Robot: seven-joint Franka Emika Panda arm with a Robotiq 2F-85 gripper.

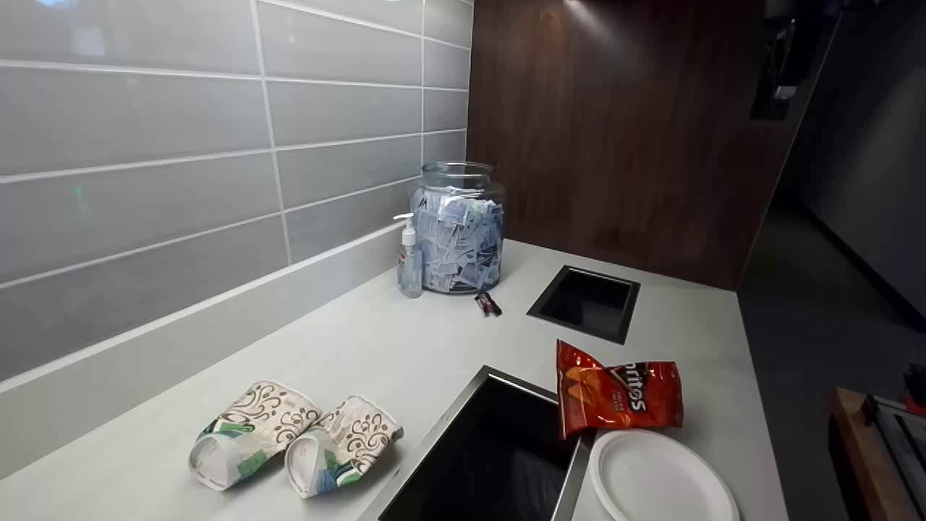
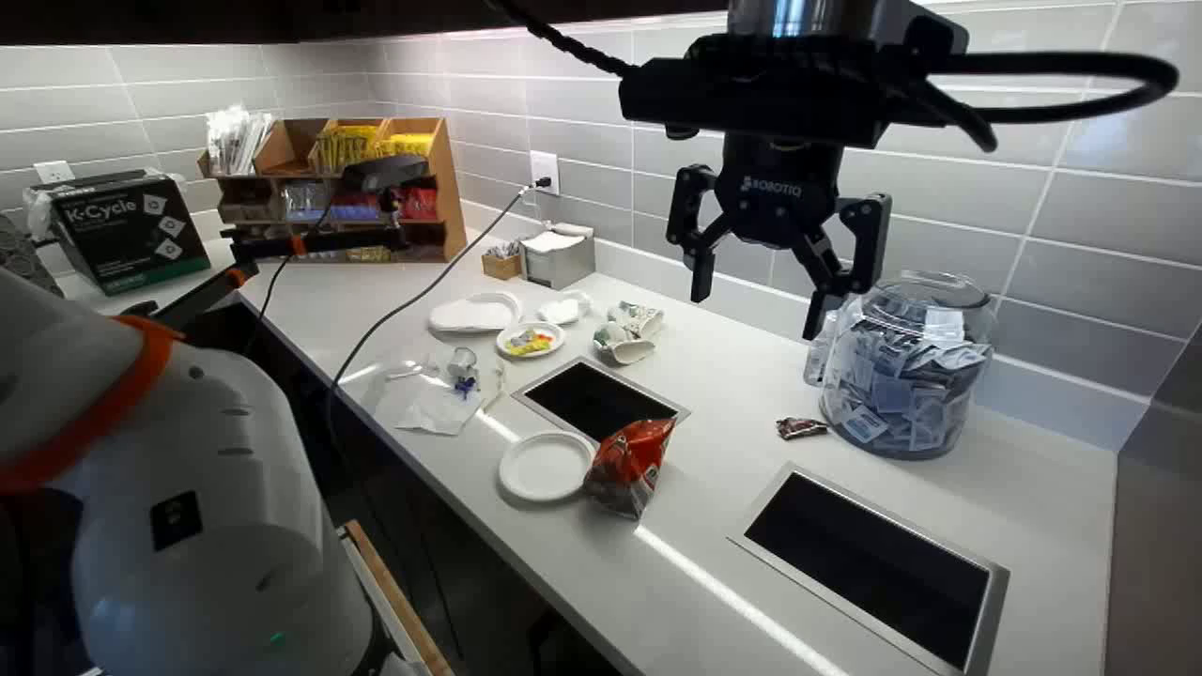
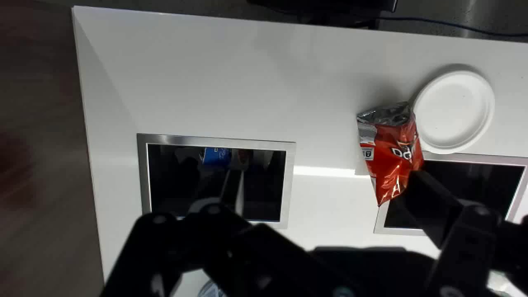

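Observation:
High over the counter, my gripper (image 2: 757, 306) hangs open, with empty space between its fingers. A red Doritos bag (image 1: 618, 392) lies by the near bin opening (image 1: 499, 451), partly over its edge and touching a white paper plate (image 2: 546, 467). Two crumpled patterned paper cups (image 1: 253, 433) rest on their sides between the wall and that opening. In front of the big glass jar of packets (image 2: 908, 372) sits a small dark wrapper (image 2: 801, 427). In the wrist view the bag (image 3: 394, 153) shows beyond one dark, blurred finger.
A second bin opening (image 3: 216, 180) is set in the counter, with some wrappers inside. A pump bottle (image 1: 409, 260) stands against the jar. Other plates (image 2: 475, 312), a napkin (image 2: 431, 402) and a condiment rack (image 2: 338, 186) occupy the far end. Bare counter separates the two openings.

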